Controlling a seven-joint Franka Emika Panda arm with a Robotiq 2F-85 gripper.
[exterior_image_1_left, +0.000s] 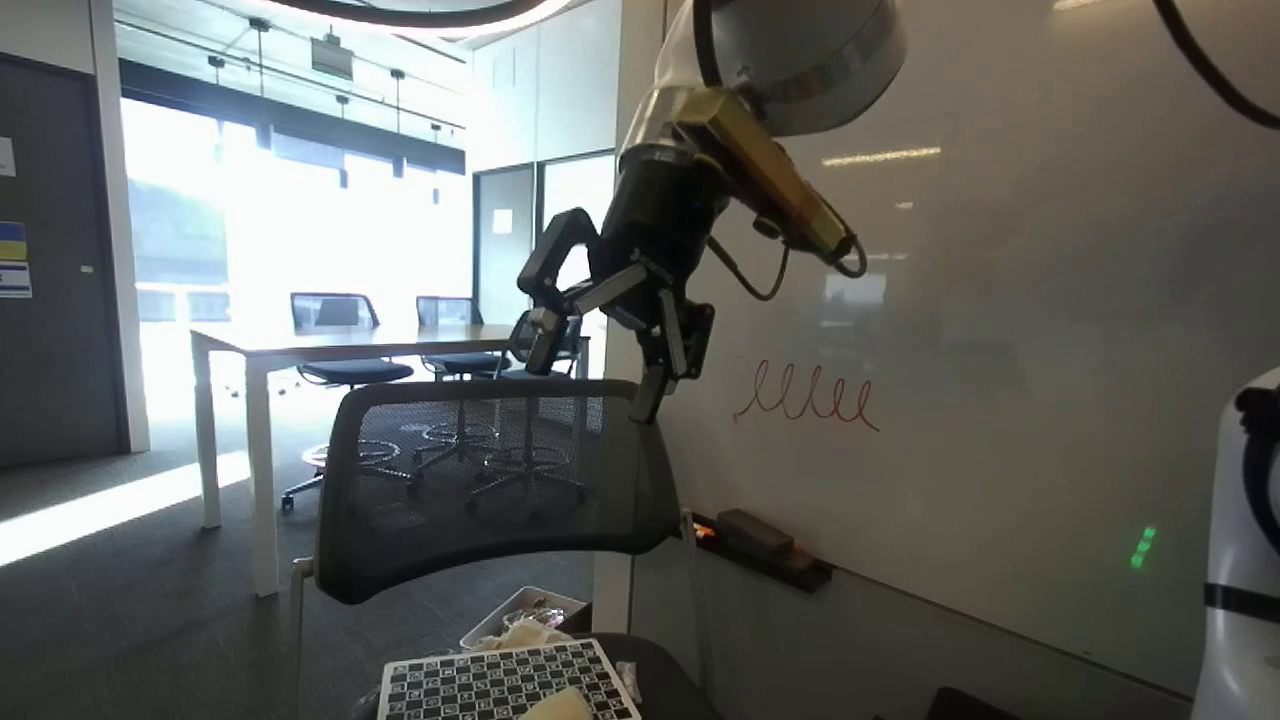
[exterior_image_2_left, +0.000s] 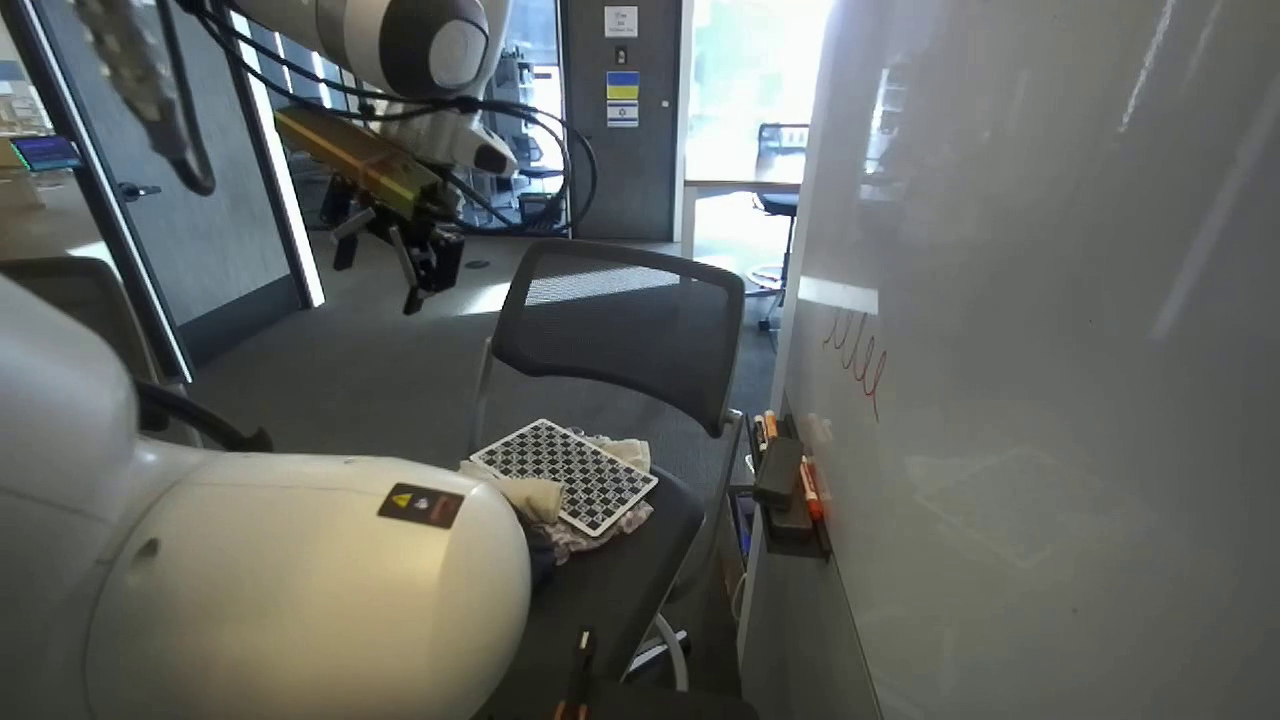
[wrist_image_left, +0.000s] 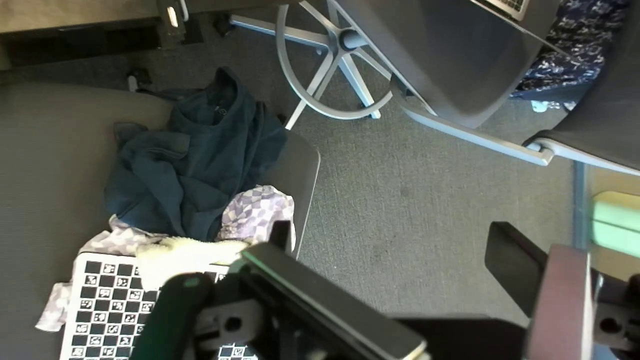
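Observation:
In exterior view 1 my gripper hangs in the air, its fingertips level with the top of the mesh chair back. It is open, and nothing shows between its spread fingers. On the chair seat lies a black-and-white checkered board with cloths around and under it. From the wrist, a dark blue garment, a checked cloth and a cream cloth lie beside or over the board's edge. Part of the board is hidden behind one finger.
A whiteboard with a red scribble stands to the right in exterior view 1. Its tray holds an eraser and markers. A white bin sits behind the seat. Floor lies bare below the gripper in the wrist view.

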